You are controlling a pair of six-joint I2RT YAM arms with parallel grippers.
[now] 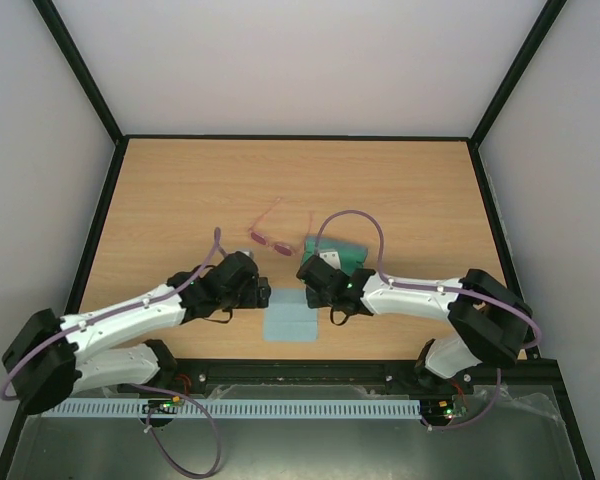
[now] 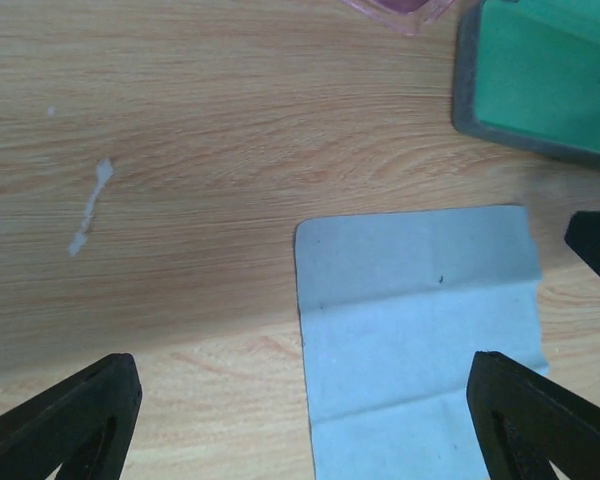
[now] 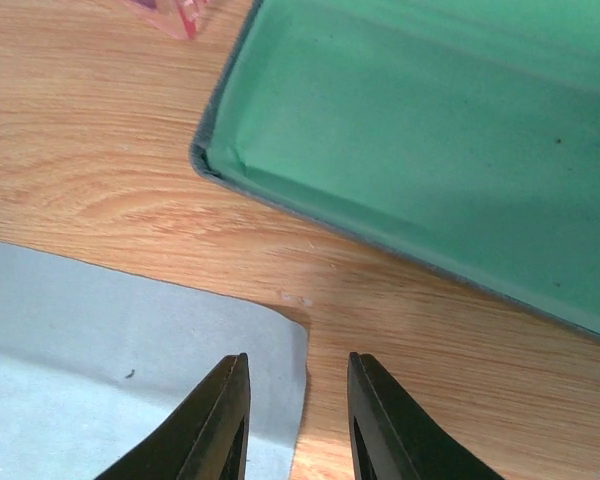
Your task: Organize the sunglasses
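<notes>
Pink sunglasses [image 1: 272, 243] lie on the table behind the two arms, temples unfolded and pointing to the back. A green open case [image 1: 338, 253] stands to their right, partly hidden by my right arm. In front lies a light blue cloth [image 1: 291, 318], flat with fold creases. My left gripper hovers above the cloth's left side, its fingers apart and nothing between them. Above the cloth's right edge, my right gripper is open and empty, with the case's corner beyond its fingertips. Only a lens edge of the sunglasses [image 2: 405, 10] shows in the left wrist view.
The table [image 1: 180, 210] is bare at the back and on both sides. My two grippers are close together over the front middle. A small white mark [image 2: 91, 207] is on the wood left of the cloth.
</notes>
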